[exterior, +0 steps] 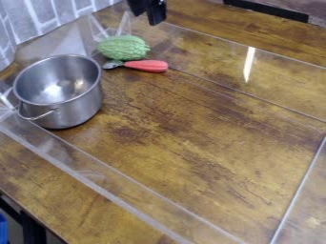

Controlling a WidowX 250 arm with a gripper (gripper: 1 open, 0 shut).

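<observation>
At the top centre of the camera view, only the lower end of my black gripper [149,11] shows, cut off by the frame edge, so whether it is open or shut is unclear. Below and left of it lies a pale green bitter melon [122,49]. A red-handled utensil [145,65] with a metal end lies just in front of the melon. A steel pot [71,109] with wire side handles stands at the left.
The wooden surface [204,143] is clear through the middle, right and front. Clear plastic edging runs around it, and a patterned pale backdrop [26,24] is at the back left.
</observation>
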